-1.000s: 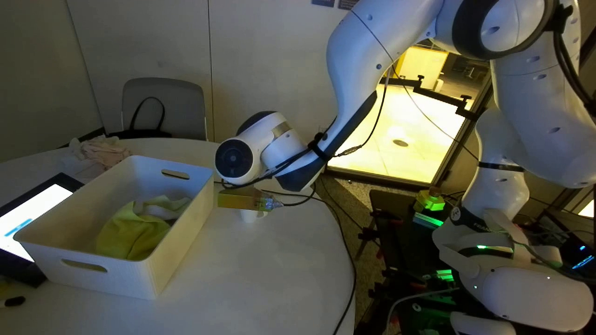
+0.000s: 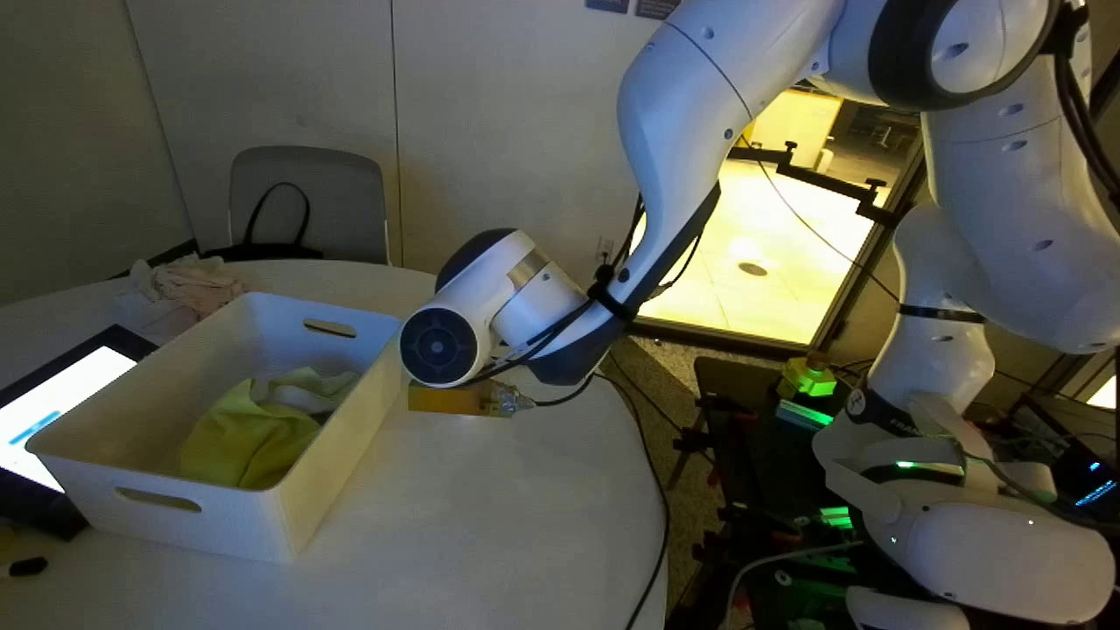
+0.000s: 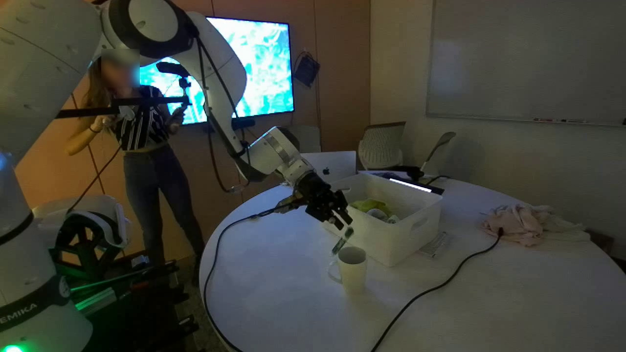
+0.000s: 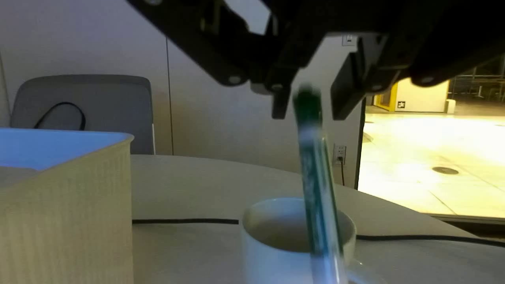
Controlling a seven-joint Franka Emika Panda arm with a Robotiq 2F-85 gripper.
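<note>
A white mug (image 3: 352, 271) stands upright on the table, its handle toward the left in exterior view 2. My gripper (image 3: 340, 219) is just above and behind it, pointing down at a slant. In the wrist view the gripper is open, with visible gaps on both sides of a green-and-clear marker-like stick (image 4: 318, 189). The stick's blurred dark-green top lies between the fingertips, touching neither visibly. Its lower part passes in front of the mug (image 4: 258, 255). Whether its lower end is inside the mug cannot be told. Exterior view 1 hides the mug and fingers behind the arm.
A white bin (image 2: 304, 514) holding yellow-green cloth (image 2: 247, 436) stands close beside the gripper. Crumpled pink cloth (image 3: 516, 223) and a black cable (image 3: 437, 288) lie on the table. A laptop (image 3: 331, 164) is at the back. The front tabletop is mostly clear.
The wrist and gripper have come down in exterior view 1. The mug, which showed below the gripper earlier, is now hidden there. The bin and its cloth have not moved.
</note>
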